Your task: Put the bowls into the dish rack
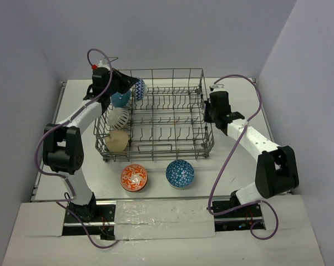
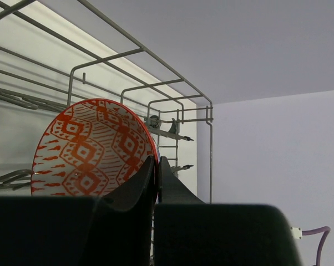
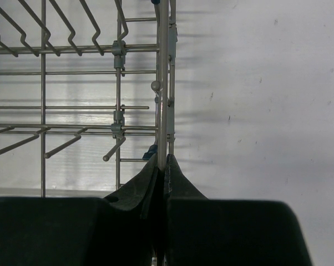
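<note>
At the rack's back left, my left gripper is at the rim of a patterned bowl; in the left wrist view it shows an orange-red patterned inside, standing on edge, rim between the fingertips. Blue, white and beige bowls stand along the rack's left side. My right gripper is shut on the dish rack's right side wire. An orange bowl and a blue bowl lie on the counter in front of the rack.
The middle and right of the rack are empty. The counter has free room right of the rack, beside my right arm. Walls enclose the back and both sides.
</note>
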